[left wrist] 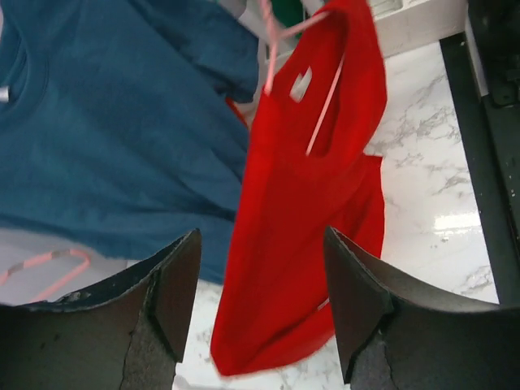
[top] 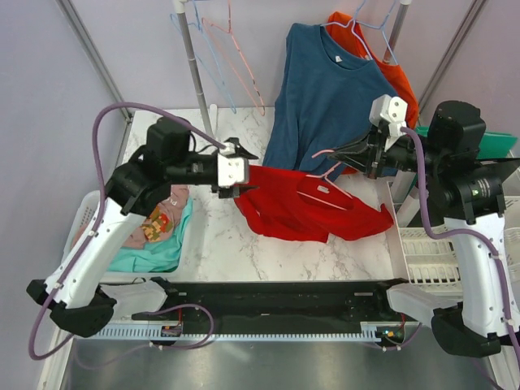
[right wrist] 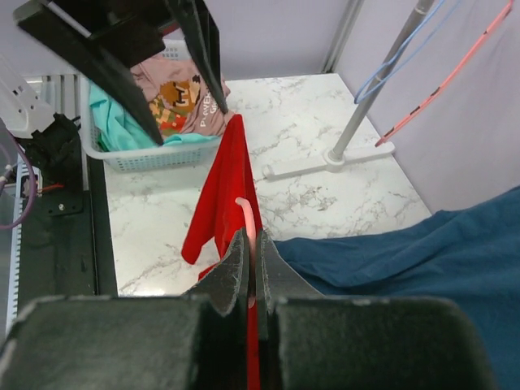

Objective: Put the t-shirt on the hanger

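A red t shirt [top: 292,207] hangs over the middle of the table on a pink hanger [top: 325,175], partly inside it. My right gripper is shut on the pink hanger, whose end rises from between its fingers. My left gripper [top: 244,171] is open at the shirt's left end; in the left wrist view, red fabric [left wrist: 284,227] lies beyond its parted fingers.
A rack holds empty hangers [top: 219,57], a blue shirt [top: 325,97] and an orange shirt [top: 402,81]. A laundry basket [top: 77,227] is at the left, white crates [top: 431,252] at the right. Marble tabletop is clear in front.
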